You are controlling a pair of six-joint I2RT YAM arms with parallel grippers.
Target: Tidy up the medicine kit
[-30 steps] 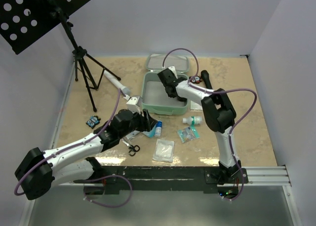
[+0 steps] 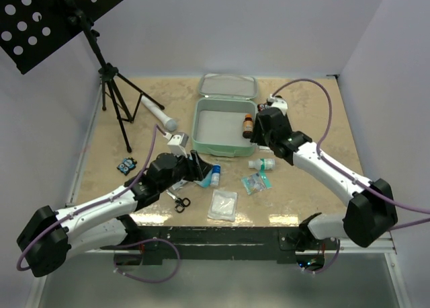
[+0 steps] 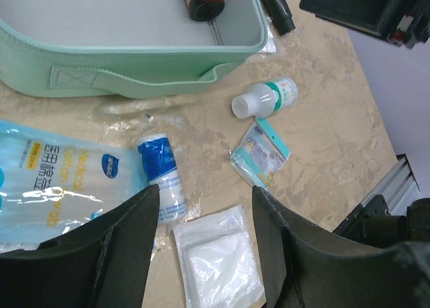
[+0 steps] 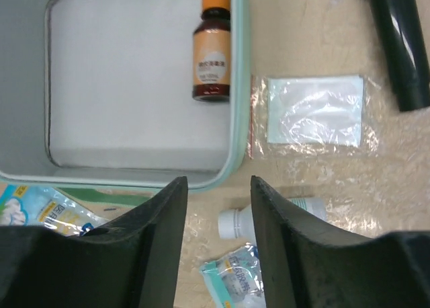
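Note:
The green medicine kit (image 2: 208, 148) lies with its lid folded back. Inside, against its right wall, is a brown bottle with an orange cap (image 4: 212, 56). My right gripper is part open and empty, above the kit's near right corner. My left gripper hangs part open over the table in front of the kit, nothing held. Below it are a blue-capped white bottle (image 3: 161, 170), a cotton swab bag (image 3: 67, 180) and a clear bag (image 3: 222, 261). A white bottle with a green band (image 3: 267, 98) and a small blue-edged packet (image 3: 261, 152) lie to their right.
A flat clear packet (image 4: 314, 111) and a black rod-like object (image 4: 401, 42) lie right of the kit. Scissors (image 2: 179, 202) rest near the front edge. A black stand (image 2: 114, 86) rises at back left.
My right arm has swung out from over the kit to its right side, leaving the brown bottle in view inside. The left gripper has barely shifted.

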